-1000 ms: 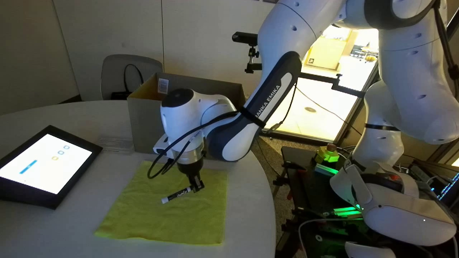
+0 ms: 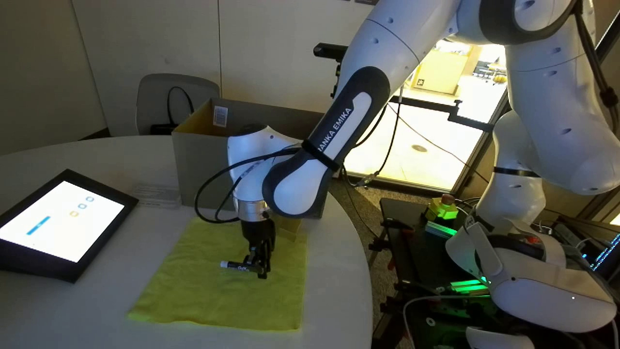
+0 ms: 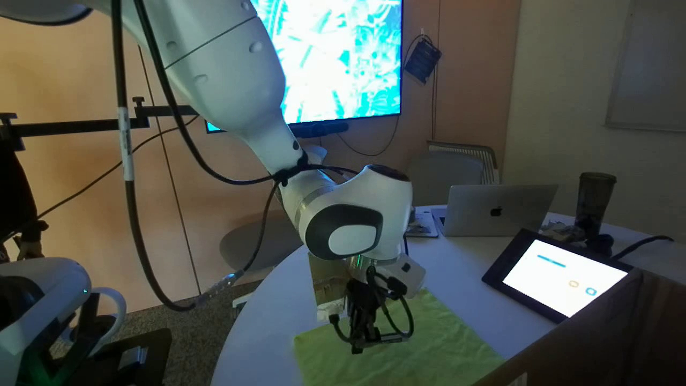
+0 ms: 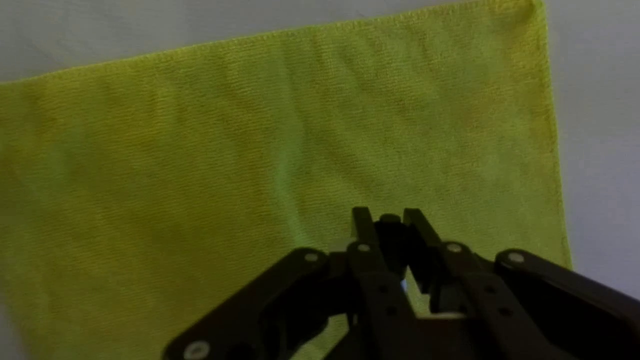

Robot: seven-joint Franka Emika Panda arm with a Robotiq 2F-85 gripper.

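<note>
A black marker with a white end (image 2: pixel 232 265) is pinched in my gripper (image 2: pixel 262 273), lying roughly level over the yellow-green cloth (image 2: pixel 215 296). In the wrist view the gripper is shut on the marker's dark end (image 4: pixel 390 231); the rest of the marker is mostly hidden behind the fingers (image 4: pixel 363 228). Exterior view 2 shows the gripper (image 3: pixel 360 344) low over the cloth (image 3: pixel 431 347), but the marker is hard to make out there. Whether the marker touches the cloth I cannot tell.
Behind the gripper stands a large open cardboard box (image 2: pixel 200 157). A tilted tablet with a lit screen (image 2: pixel 64 221) sits to the left on the white round table (image 2: pixel 104 302). A laptop (image 3: pixel 498 209) and dark cup (image 3: pixel 595 196) stand farther off. The cloth's front half is bare.
The hand has turned and moved slightly lower and toward the camera. With it, the marker has swung from a slant to nearly level, and less of it shows.
</note>
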